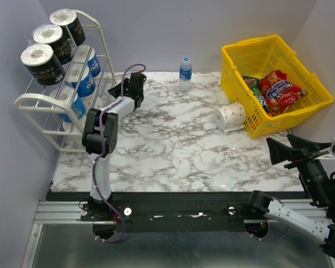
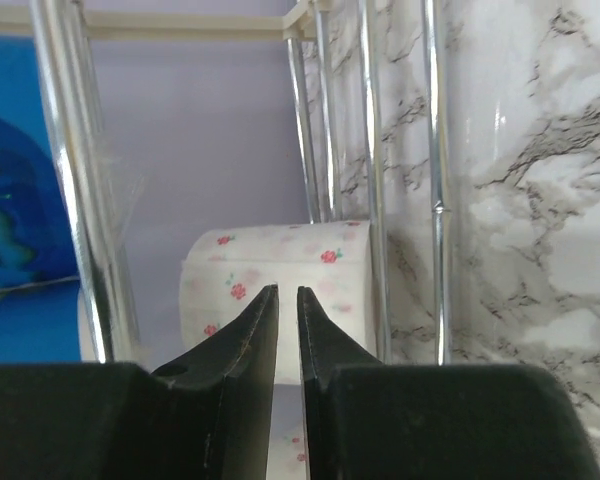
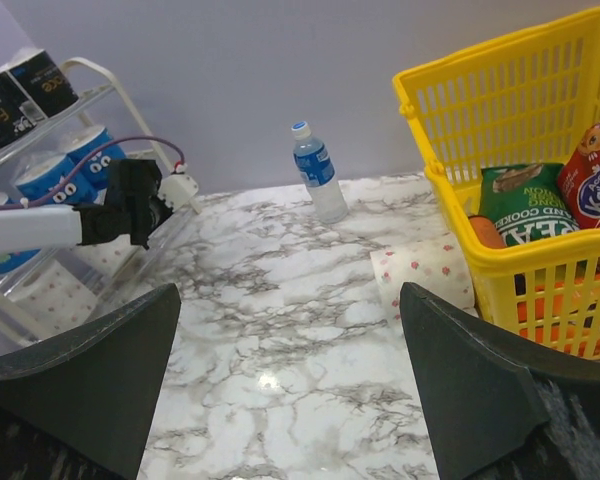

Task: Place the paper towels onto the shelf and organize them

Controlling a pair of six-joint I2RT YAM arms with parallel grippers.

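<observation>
On the white rack (image 1: pixel 101 34) at left, black-wrapped rolls (image 1: pixel 43 67) fill the top and blue rolls (image 1: pixel 81 84) the middle. My left gripper (image 1: pixel 117 85) reaches into the lower level at the rack's right side; in its wrist view its fingertips (image 2: pixel 272 305) are nearly together in front of a white floral paper towel roll (image 2: pixel 270 250), not holding it. Another floral roll (image 1: pixel 230 116) lies on the table against the yellow basket. My right gripper (image 1: pixel 287 152) hangs open at the right front, nothing between its fingers.
A water bottle (image 1: pixel 185 75) stands at the back centre. The yellow basket (image 1: pixel 234 61) holds snack bags (image 1: pixel 282 92). The middle and front of the marble table (image 1: pixel 173 151) are clear.
</observation>
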